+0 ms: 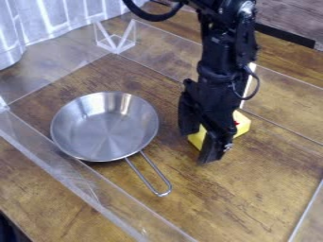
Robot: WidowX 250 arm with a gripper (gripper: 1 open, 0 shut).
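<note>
A black robot arm reaches down from the top to the middle of the view, its gripper (202, 140) low over a yellow object (232, 127) on the wooden table. The gripper is open, its dark fingers around or in front of the yellow object, which is partly hidden by them; whether they touch it I cannot tell. A steel pan (104, 123) with a long handle lies just left of the gripper.
Clear plastic edges run along the left side and at the right. A white stand (116, 36) is at the back left. Bare table (233, 198) lies in front and to the right.
</note>
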